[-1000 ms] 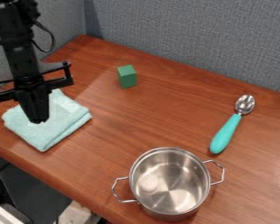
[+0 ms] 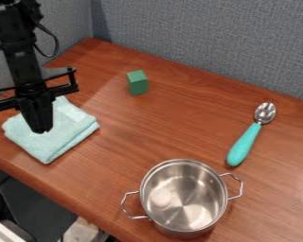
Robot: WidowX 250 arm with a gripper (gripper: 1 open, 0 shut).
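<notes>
My black gripper (image 2: 38, 115) hangs at the left over a folded pale cloth (image 2: 63, 140) on the wooden table; whether its fingers are open or shut, or touching the cloth, I cannot tell. A steel pot (image 2: 185, 195) with two handles stands at the front right. A spoon with a teal handle (image 2: 242, 144) lies at the right. A green block (image 2: 137, 82) stands toward the back.
The middle of the wooden table (image 2: 180, 123) is clear. Grey padded walls (image 2: 204, 43) border it at the back, and its front edge runs along the lower left.
</notes>
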